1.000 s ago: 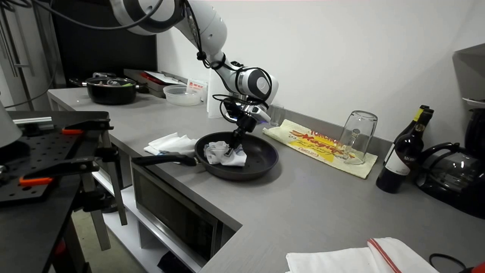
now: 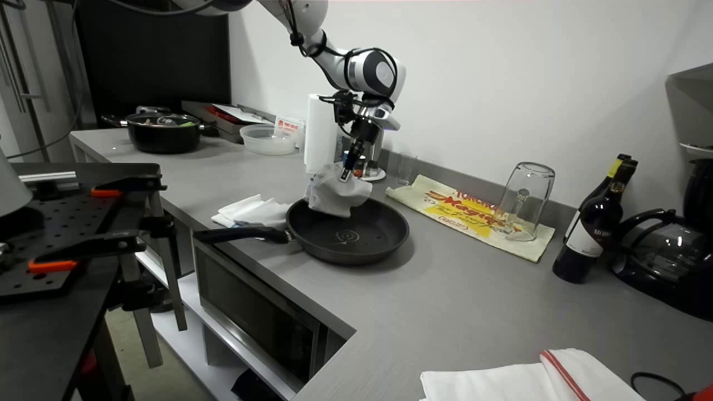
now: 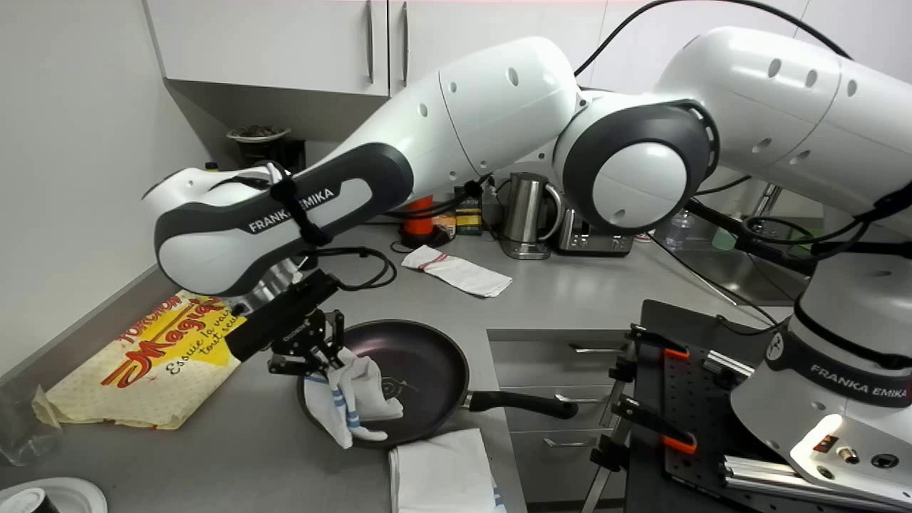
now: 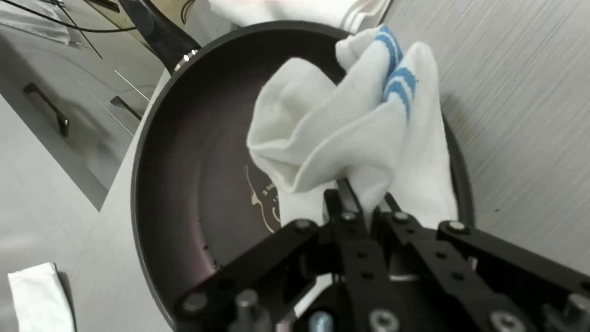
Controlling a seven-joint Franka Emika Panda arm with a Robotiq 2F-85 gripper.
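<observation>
A white cloth with blue stripes (image 4: 326, 127) hangs bunched from my gripper, which is shut on it. In the first exterior view the cloth (image 2: 337, 190) is held up over the back left part of the black frying pan (image 2: 381, 234), its lower end reaching down toward the pan's inside. From the second exterior view, the gripper (image 3: 329, 355) is at the wall side of the pan (image 3: 427, 368), with cloth draping below the fingers. Whether the lowest cloth touches the pan is hard to tell.
A folded white cloth (image 3: 444, 474) lies beside the pan. The pan's handle (image 2: 240, 234) juts over the counter edge. A yellow printed towel (image 2: 461, 210) with an upturned glass jar (image 2: 528, 200) lies along the wall. A folded white cloth with a red stripe lies on the counter in front of the wine bottles (image 2: 595, 224).
My gripper has risen from inside the pan, lifting the cloth with it. The cloth lay crumpled in the pan before and now hangs above it. The pan has not moved.
</observation>
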